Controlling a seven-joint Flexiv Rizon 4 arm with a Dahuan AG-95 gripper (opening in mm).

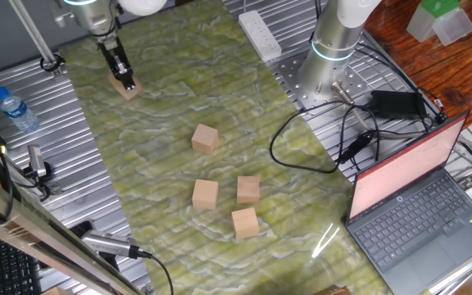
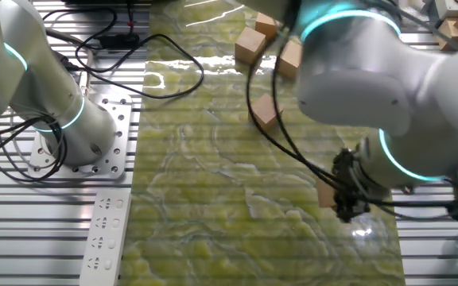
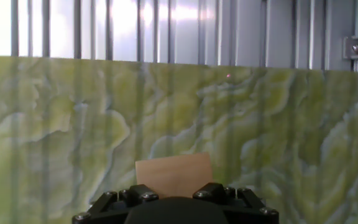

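Note:
At the upper left of exterior view 1, my gripper [image 1: 128, 84] points down over a light wooden block [image 1: 124, 92]. The wrist view has this block [image 3: 174, 175] between the two fingertips of my gripper, filling the gap, so the fingers look shut on it. Whether it touches the mat or hangs just above is unclear. In exterior view 2 the arm hides most of the block [image 2: 325, 193]. Other wooden blocks stand apart on the mat: one near the middle [image 1: 205, 138], then a left one [image 1: 205, 194], a right one [image 1: 247, 189] and a front one [image 1: 245, 223].
The green marbled mat [image 1: 244, 90] is free around the middle block. My arm's base [image 1: 326, 74], a power strip [image 1: 260, 35], looping black cable [image 1: 272, 147] and a laptop [image 1: 416, 205] line the right side. A water bottle [image 1: 16, 110] stands left.

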